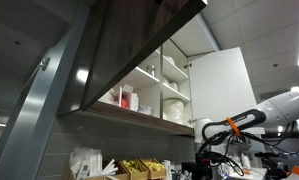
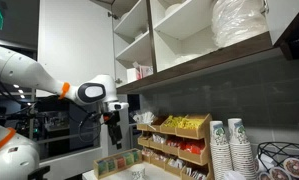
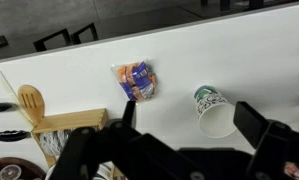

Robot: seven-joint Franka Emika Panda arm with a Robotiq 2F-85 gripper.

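My gripper is open over a white counter, with nothing between its fingers. In the wrist view, a small orange and purple packet (image 3: pixel 137 80) lies flat on the counter, ahead of the left finger. A white paper cup (image 3: pixel 217 118) with a green printed band is close to the right finger, its pale round end facing the camera. Exterior view 2 has the gripper (image 2: pixel 114 138) pointing down above the counter. From exterior view 1, the gripper (image 1: pixel 205 160) is dark and small at the lower right, its fingers hard to make out.
A wooden box (image 3: pixel 61 122) and wooden spoon (image 3: pixel 31 100) lie to the left in the wrist view. Wooden organizers (image 2: pixel 179 125) and stacked paper cups (image 2: pixel 240 145) line the back wall. Overhead, an open cabinet (image 1: pixel 139 82) holds dishes. Bare counter surrounds the packet.
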